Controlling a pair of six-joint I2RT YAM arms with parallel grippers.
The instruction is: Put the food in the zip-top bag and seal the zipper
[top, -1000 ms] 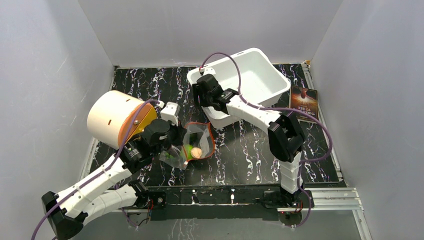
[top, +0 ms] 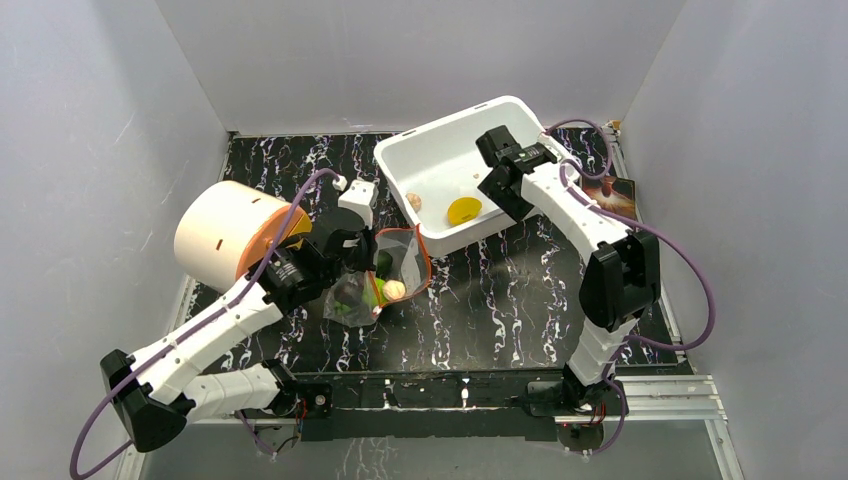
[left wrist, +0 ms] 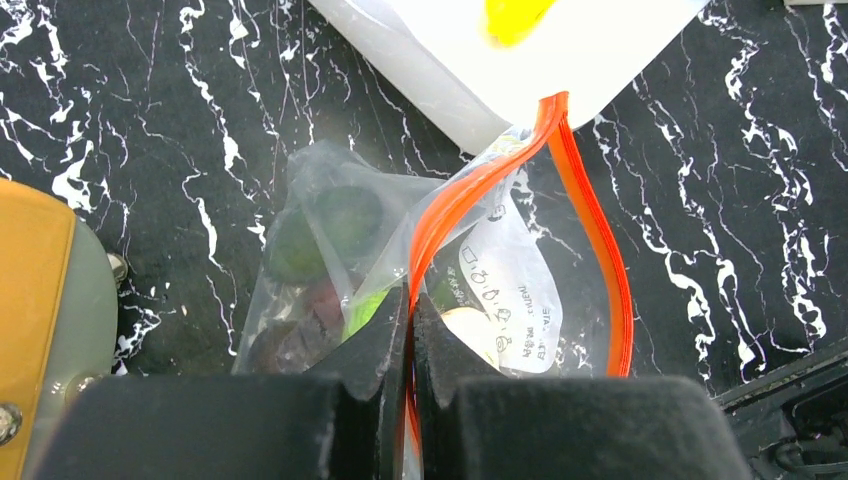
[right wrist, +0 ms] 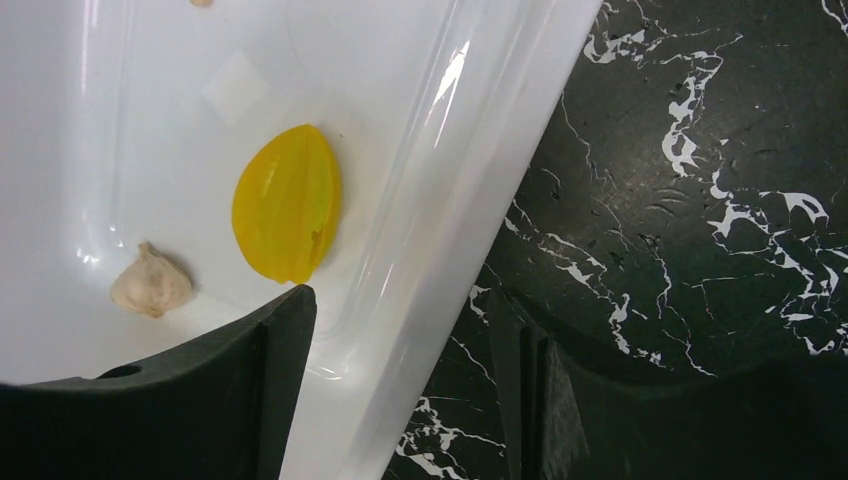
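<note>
The clear zip top bag (top: 350, 300) with an orange zipper edge (left wrist: 590, 230) stands on the marble table, its mouth spread wide. Inside are a dark green item (left wrist: 310, 235), something bright green and a pale round one (left wrist: 470, 330). My left gripper is shut on one side of the bag's zipper edge, which runs between its fingertips. In the white bin (right wrist: 400, 280) lie a yellow food piece (right wrist: 288, 205) and a garlic bulb (right wrist: 150, 285). Over the bin's right part, my right gripper stands open, nothing between its fingers.
A white cylinder with an orange rim (top: 225, 235) lies left of the bag. A dark printed box or card (top: 612, 194) sits right of the bin, partly behind the right arm. Between the bag and the right arm, the table (top: 490, 310) is bare.
My right gripper has swung rightward from the bin's left end, uncovering the yellow piece and the garlic. The left gripper and the bag edge have shifted slightly to the right.
</note>
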